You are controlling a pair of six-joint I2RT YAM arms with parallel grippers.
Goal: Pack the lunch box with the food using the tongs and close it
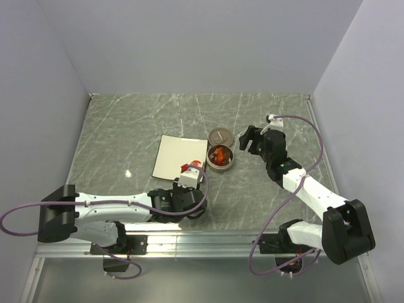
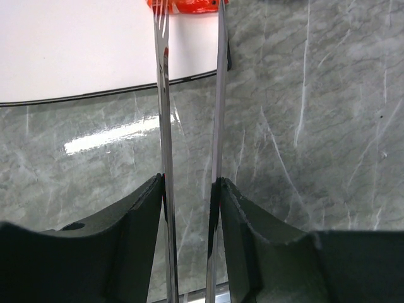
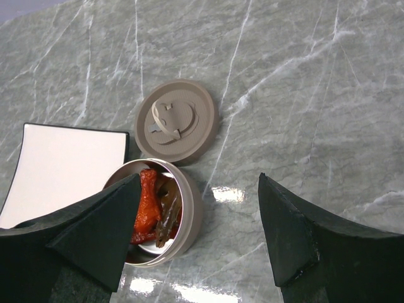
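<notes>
In the top view, the round lunch box [image 1: 219, 168] stands open beside a white board [image 1: 169, 151]. Orange-red food [image 3: 149, 202] and dark brown pieces [image 3: 171, 211] lie inside it. Its grey lid [image 3: 205, 126] rests behind the box on the table. A red food piece [image 2: 192, 6] shows over the board's corner at the far ends of metal tongs [image 2: 165, 120]; whether the tongs touch it, I cannot tell. The tongs' two arms stand spread between the fingers of my left gripper, which is open. Right of the box, my right gripper hangs open and empty.
Grey marble table [image 1: 139, 117] is clear behind and left of the board, and also in front of the lunch box. Grey walls [image 1: 196, 47] close the back and sides. A metal rail [image 1: 208, 241] runs along the front edge.
</notes>
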